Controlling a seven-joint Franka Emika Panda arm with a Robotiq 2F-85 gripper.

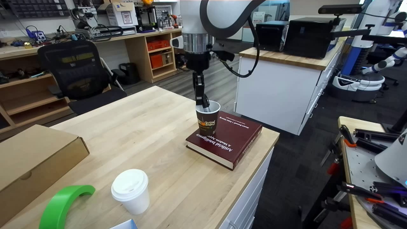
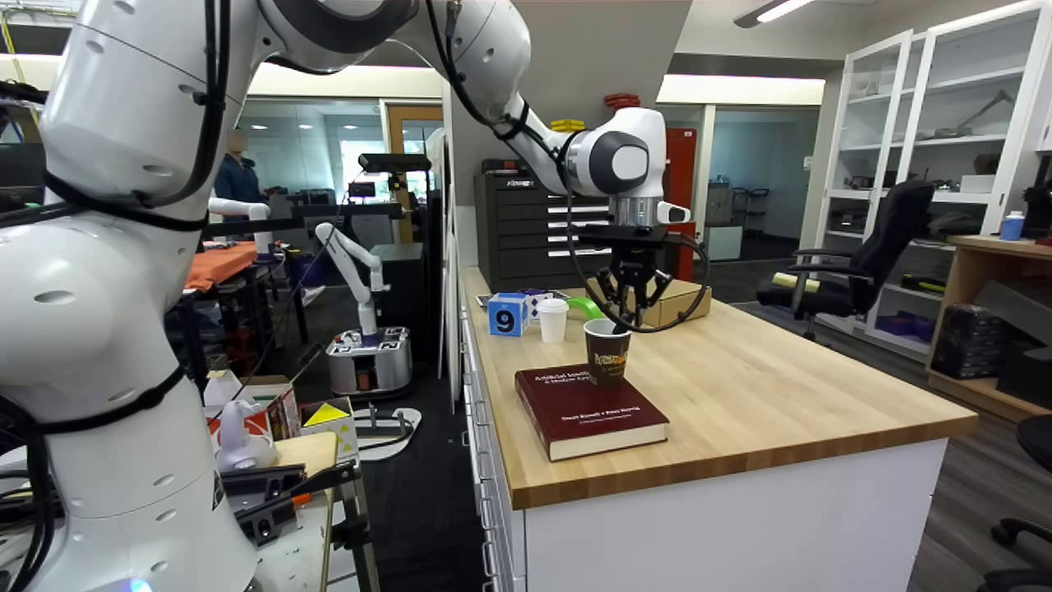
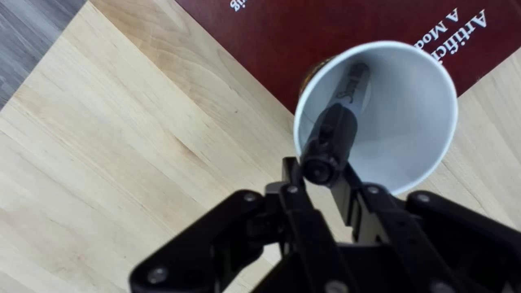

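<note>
A dark paper coffee cup (image 1: 208,124) with a white inside stands upright on a maroon book (image 1: 238,134). Inside the cup leans a grey marker (image 3: 352,87), its black cap end rising over the rim. My gripper reaches down at the cup's edge, its fingers (image 3: 291,171) on either side of that cap. A gap shows between the fingers behind the cap; whether both pads press on it is unclear. In exterior view 1 the cap appears just right of the fingers, and in exterior view 2 the gripper (image 2: 631,301) is above the cup.
Elsewhere on the table are a white lidded cup (image 1: 131,190), a green arch (image 1: 65,206), a cardboard box (image 1: 38,156) and a blue block (image 2: 508,314) marked 9. The book lies near a table corner. Bare wood surrounds much of it.
</note>
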